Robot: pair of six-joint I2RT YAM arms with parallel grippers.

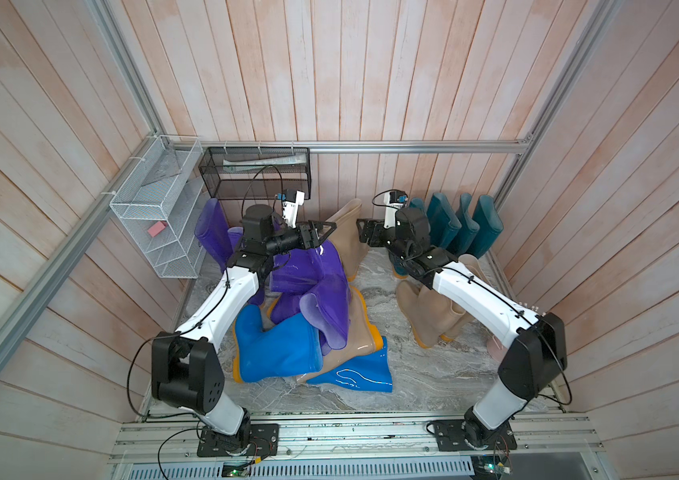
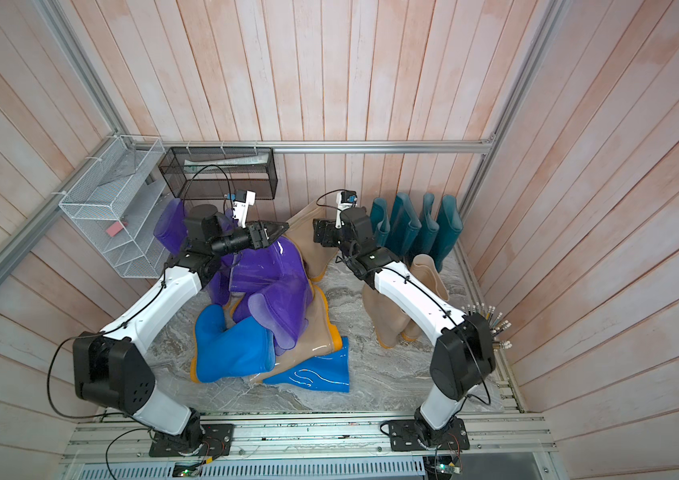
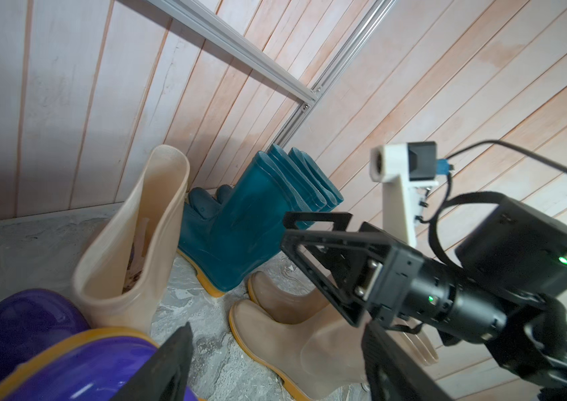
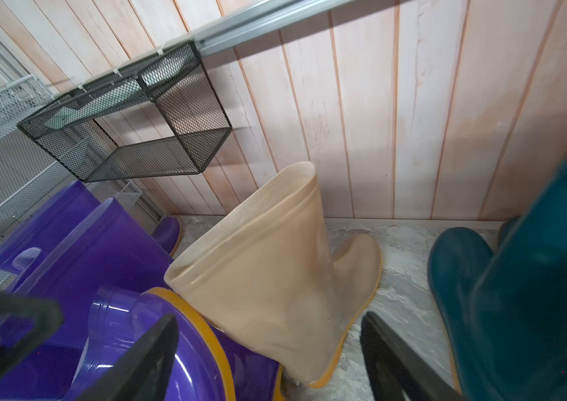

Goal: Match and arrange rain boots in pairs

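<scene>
My left gripper (image 1: pixel 322 232) hangs open over purple boots (image 1: pixel 311 280), just left of an upright beige boot (image 4: pixel 263 267) at the back. My right gripper (image 1: pixel 365 232) stands open beside that beige boot, left of a row of upright teal boots (image 1: pixel 463 220). In both wrist views nothing shows between the fingers. Glossy blue boots (image 1: pixel 275 348) and a beige boot (image 1: pixel 363 352) lie at the front left. More beige boots (image 3: pixel 297 341) stand at the right, partly behind the right arm.
A white mesh shelf (image 1: pixel 151 220) is on the left wall, a dark mesh basket (image 1: pixel 255 184) on the back rail. Bare grey floor (image 1: pixel 443 376) shows at the front right and centre back.
</scene>
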